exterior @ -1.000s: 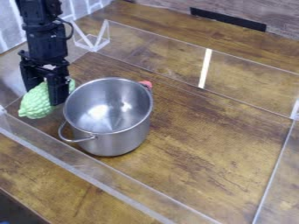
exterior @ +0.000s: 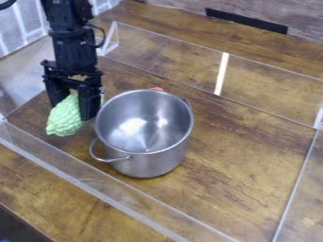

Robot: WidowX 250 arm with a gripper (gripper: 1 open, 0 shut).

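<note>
A large stainless steel pot [exterior: 143, 132] with a loop handle stands on the wooden table, left of centre. Just left of it my black gripper [exterior: 70, 95] points down over a pale green, textured object [exterior: 64, 117], which sits at its fingertips. The fingers are dark and overlap, so I cannot tell whether they are closed on it. A small red item is partly hidden behind the pot's back rim.
Clear plastic walls [exterior: 165, 214] border the work area on the wooden table [exterior: 246, 142]. The right half inside them is free. A black strip [exterior: 246, 18] lies at the far back.
My gripper and the green object have shifted right and slightly down in the view. The pot has moved right as well.
</note>
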